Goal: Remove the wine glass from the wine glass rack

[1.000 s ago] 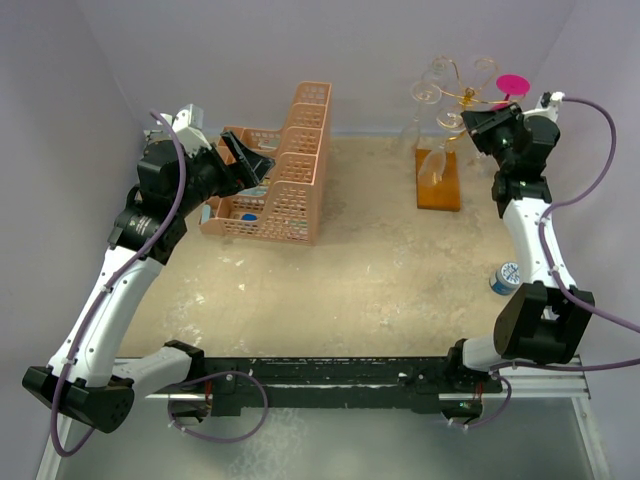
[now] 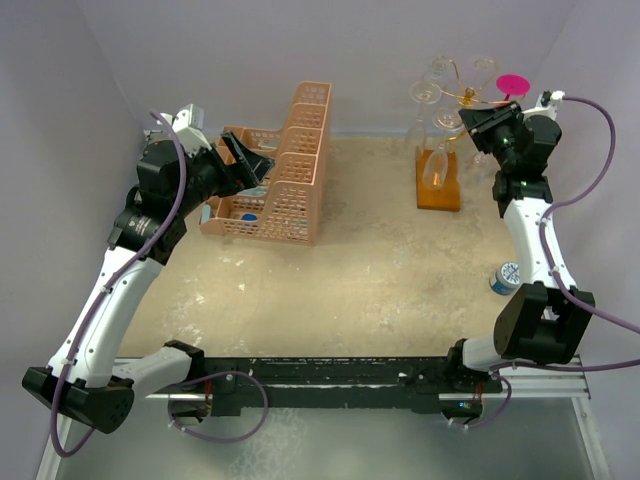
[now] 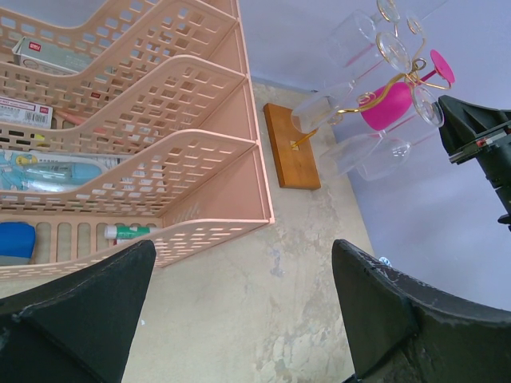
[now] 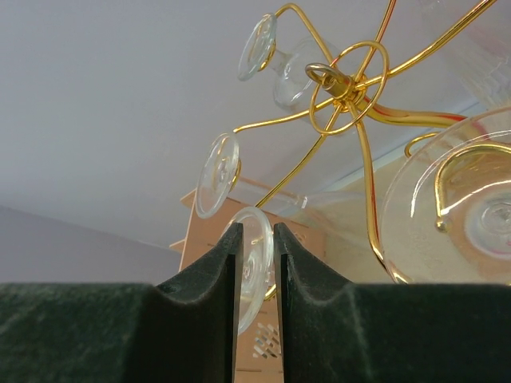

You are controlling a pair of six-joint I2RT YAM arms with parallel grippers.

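Observation:
A gold wire rack on a wooden base (image 2: 437,198) stands at the back right, hung with clear wine glasses (image 3: 351,40) and a pink one (image 2: 512,84). My right gripper (image 2: 470,118) is at the rack's front. In the right wrist view its fingertips (image 4: 289,247) are closed on the round foot of a clear wine glass (image 4: 249,227); the glass's bowl is mostly hidden there. My left gripper (image 2: 252,160) stands open above the basket, nothing between its fingers.
A peach tiered basket (image 2: 300,225) with small packages fills the middle left. A blue round tin (image 2: 505,277) lies at the right of the table. The centre and front of the table are clear.
My right gripper has shifted very slightly at the rack, and the hanging clear glass beneath it has swayed a little. The left arm has not moved.

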